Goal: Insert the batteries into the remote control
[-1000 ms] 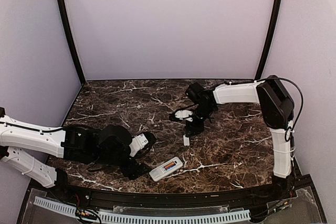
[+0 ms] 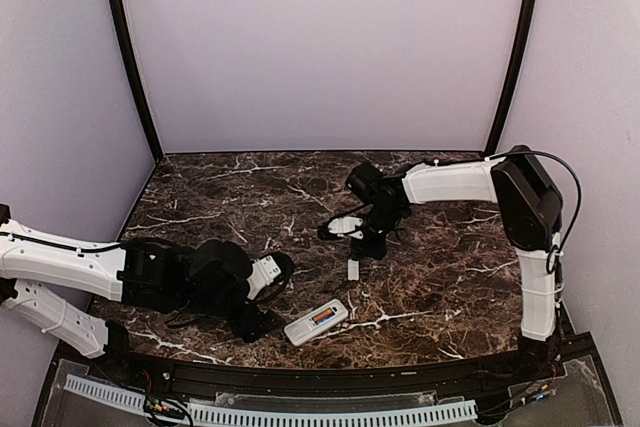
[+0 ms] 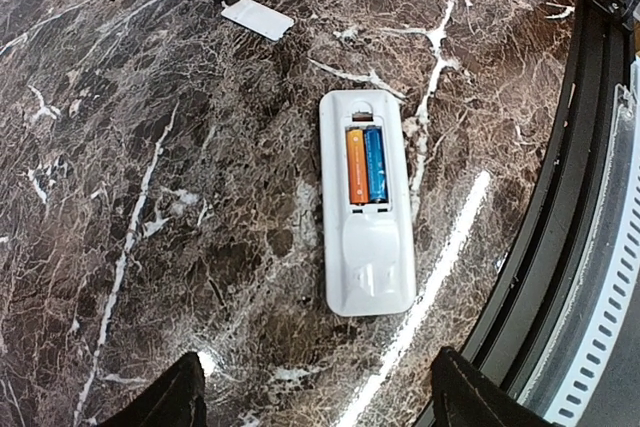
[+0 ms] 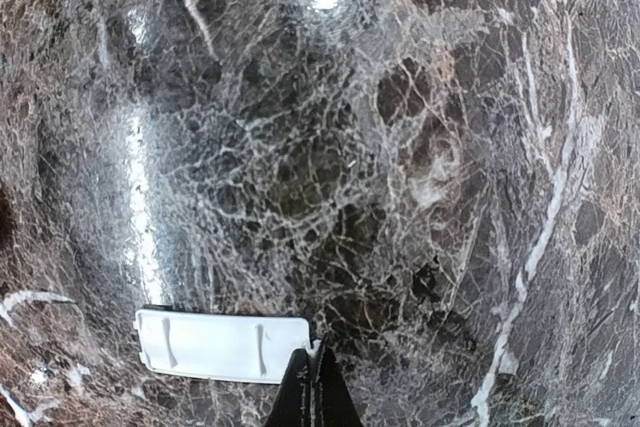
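The white remote control (image 3: 370,262) lies on the dark marbled table with its back up. In its open compartment an orange battery (image 3: 357,167) and a blue battery (image 3: 375,165) sit side by side. Farther back, the white battery cover (image 4: 215,345) has its ribbed inner face showing in the right wrist view. My right gripper is shut on the cover's end tab, the tips hiding part of it. My left gripper stands open near the remote, its fingers wide apart and nothing between them.
A dark rail (image 2: 330,384) and a white slotted strip (image 2: 330,415) run along the table's front edge. Bare marble (image 2: 240,202) stretches across the back and the left. Pale walls (image 2: 320,57) close off the back and both sides.
The left gripper stays open.
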